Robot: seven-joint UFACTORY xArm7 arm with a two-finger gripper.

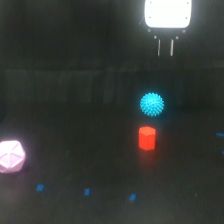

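Observation:
My gripper (165, 52) hangs at the top right, with its white body (167, 13) above two thin fingers. A gap shows between the fingers, and nothing is in it. Well below the gripper, and apart from it, is a spiky cyan ball (151, 104). A red block (147, 138) with a flat top rests on the dark surface just below the ball in the picture. At the left edge lies a pale pink faceted ball (11, 156).
Several small blue marks dot the dark floor, among them a left mark (40, 187), a middle mark (87, 191) and a right mark (132, 197). Open floor lies between the pink ball and the red block.

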